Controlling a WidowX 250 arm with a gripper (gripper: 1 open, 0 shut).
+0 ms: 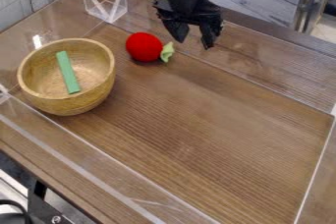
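Observation:
A black robot arm reaches in from the top of the camera view, its gripper (188, 33) over the back of the wooden table just right of a red ball-like object (143, 45). A small pale green item (168, 52) lies against the red object's right side. Whether the gripper is open or shut is hard to tell. A large yellow bowl (94, 95) at the left holds a long green object (67, 86).
A clear plastic container (104, 2) stands at the back left. The table's middle, right and front are bare. Dark cables lie at the lower left edge.

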